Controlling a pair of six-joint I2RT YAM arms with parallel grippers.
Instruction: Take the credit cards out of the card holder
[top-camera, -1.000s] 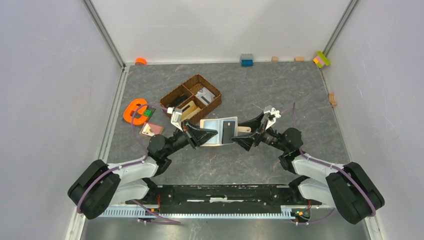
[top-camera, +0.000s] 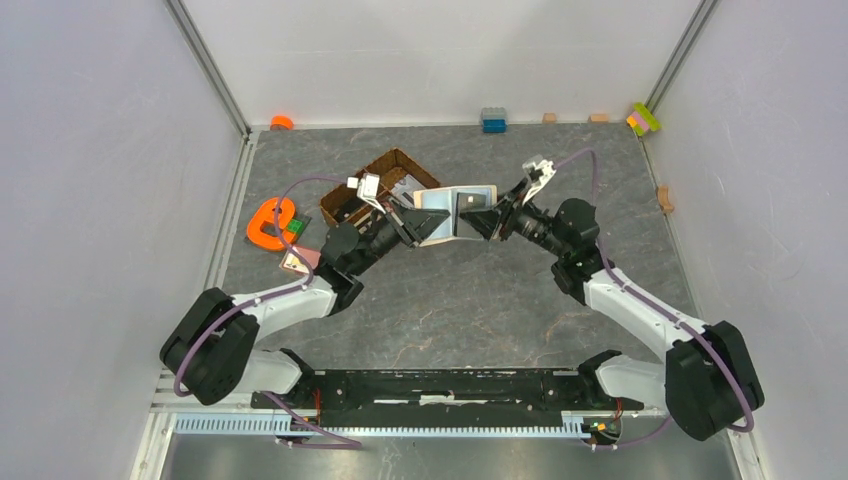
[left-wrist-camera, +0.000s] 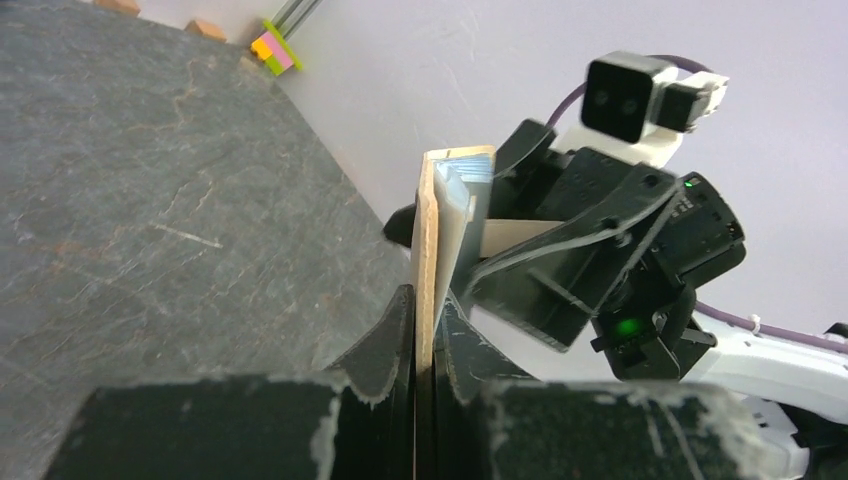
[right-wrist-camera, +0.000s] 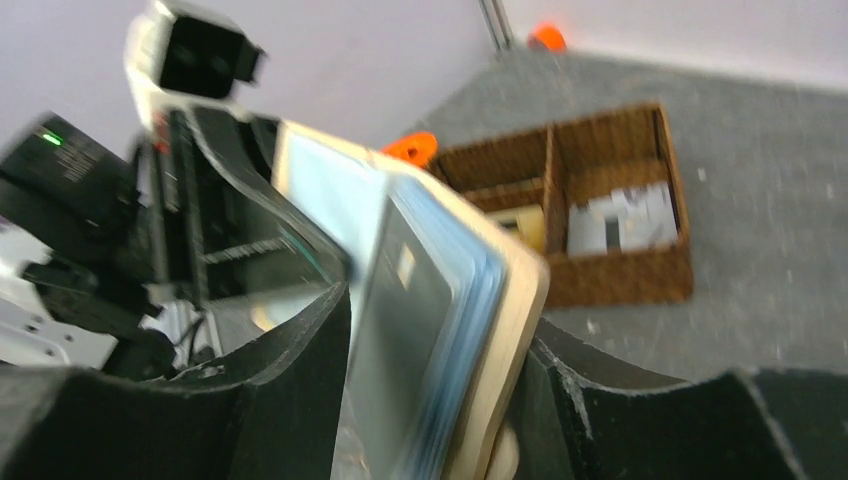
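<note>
The card holder (top-camera: 437, 200) is held up off the table, spread open with its clear pockets showing. My left gripper is shut on its left part, the tan edge standing upright between the fingers. In the right wrist view, a dark card (right-wrist-camera: 400, 300) sits in a clear pocket of the holder, with bluish pocket layers beside it. My right gripper is part open, its fingers on either side of the holder's right part. A gap shows by the left finger, and I cannot tell whether either finger touches the holder.
Behind the holder lies a brown divided basket (right-wrist-camera: 620, 280) with a few items inside. An orange toy (top-camera: 266, 224) and a picture card (top-camera: 297, 262) lie on the left. At the back wall is a blue block (top-camera: 493, 126). The front middle of the table is clear.
Both arms and the holder have moved away from the front edge, toward the back. My right gripper has come over the holder's right part, having been beside its tab earlier.
</note>
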